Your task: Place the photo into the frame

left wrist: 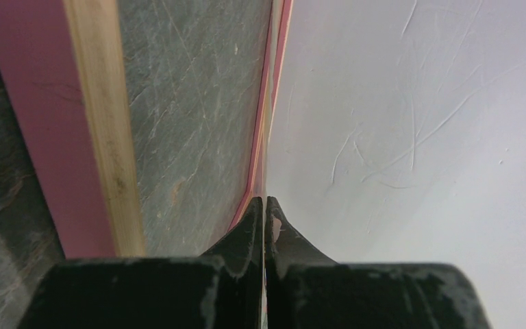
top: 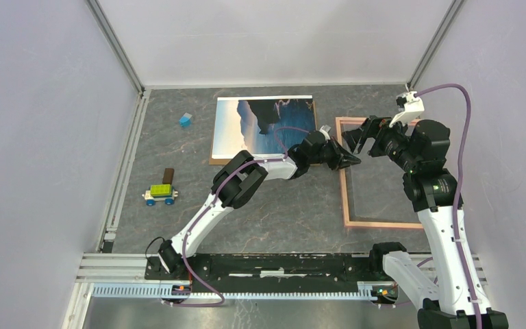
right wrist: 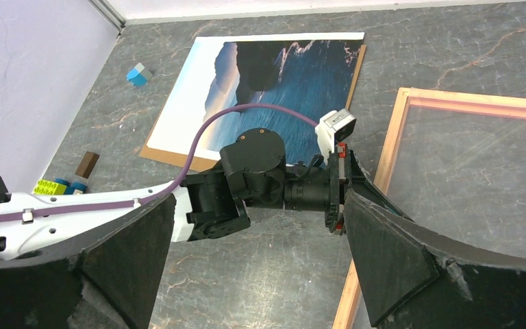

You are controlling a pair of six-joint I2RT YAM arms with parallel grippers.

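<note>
The photo [top: 236, 120], a seascape with a dark cliff, lies face up on a brown backing board [right wrist: 357, 74]. To its right the wooden frame [top: 346, 205] lies flat on the table, with a clear pane [right wrist: 466, 171] in its area. My left gripper [top: 357, 162] is at the frame's left side, pointing right. Its fingers [left wrist: 246, 233] are shut on a thin edge, apparently the pane's; the clear sheet is hard to make out. My right gripper [top: 351, 142] hangs over the frame's upper left, open and empty; its fingers [right wrist: 404, 267] stand wide apart.
At the left of the table are a blue block [top: 185, 120], a brown block [top: 168, 176] and a toy car [top: 160, 194] with a green top. The grey table [top: 281, 219] is bare in front of the photo. Walls close off the back and both sides.
</note>
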